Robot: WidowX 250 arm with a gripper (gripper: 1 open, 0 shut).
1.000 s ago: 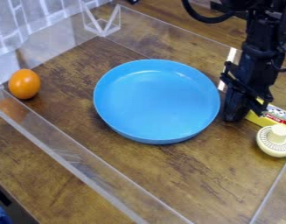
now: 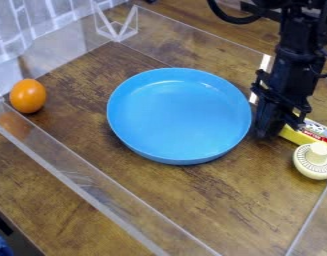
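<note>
The black gripper [image 2: 270, 122] hangs low at the right edge of a blue plate [image 2: 177, 112], over a yellow packaged item [image 2: 305, 130] lying beside the plate. Its fingertips are dark and crowded together, and whether anything is between them is hard to see. A white ribbed round object [image 2: 313, 161] sits just below the yellow item. An orange ball-like object [image 2: 28, 96] rests at the left.
The wooden table [image 2: 146, 215] is bare in front of the plate and to its upper left. Clear plastic-like strips run along the left and right sides of the work area.
The arm and gripper have shifted very slightly; the plate and other objects look unmoved.
</note>
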